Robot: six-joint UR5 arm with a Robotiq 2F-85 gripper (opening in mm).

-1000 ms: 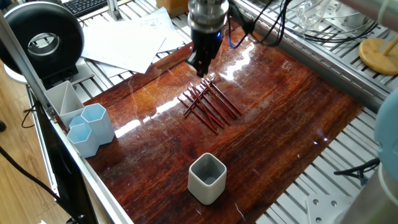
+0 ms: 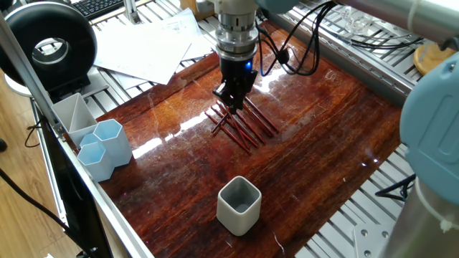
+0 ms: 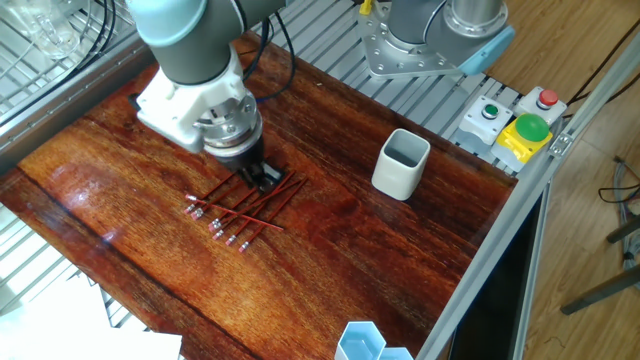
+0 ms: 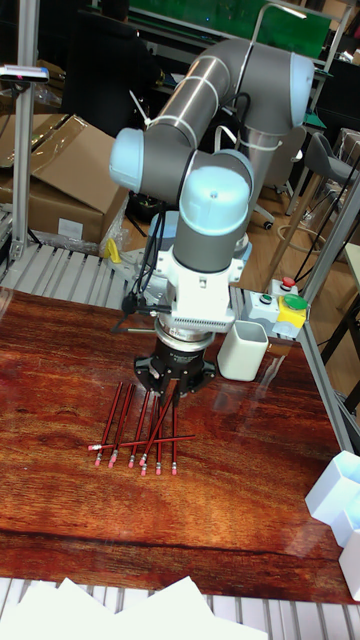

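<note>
Several dark red pencils lie in a loose group on the glossy wooden table, a few crossing over the others. Their pale eraser ends show in exterior view 2, where one pencil lies across the rest. My black gripper points down over one end of the group, its tips a little above the pencils. From the front, the gripper covers the far ends of some pencils. The fingertips are too dark and small to tell how far apart they stand.
An empty whitish square cup stands upright, apart from the pencils. Pale blue hexagonal holders sit at the table's edge beside a white holder. Wood between pencils and cup is clear. Papers lie beyond the table edge.
Over the last second my gripper has come down towards the pencils but is still above them. It is lower now than about a second ago. Pencils and cup look unmoved.
</note>
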